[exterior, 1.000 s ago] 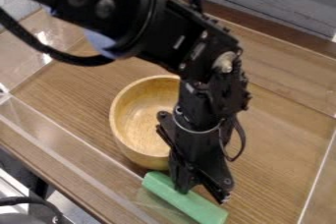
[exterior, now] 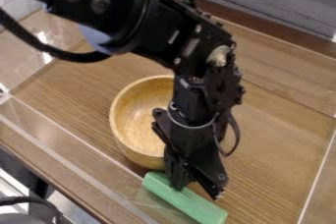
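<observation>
The black gripper (exterior: 184,179) hangs low at the centre, its fingertips down at a green, elongated object (exterior: 197,208) that lies slanting at the front edge of the wooden surface. The fingers look shut; whether any part of the green object is between them is hidden. A yellow bowl (exterior: 132,120) stands just behind, partly covered by the arm.
The wooden surface (exterior: 282,140) is clear at the right and back left. Clear panels border it at left and right, and a dark cable (exterior: 27,199) runs at the lower left.
The gripper has shifted very slightly to the left. The green object and the bowl look unmoved.
</observation>
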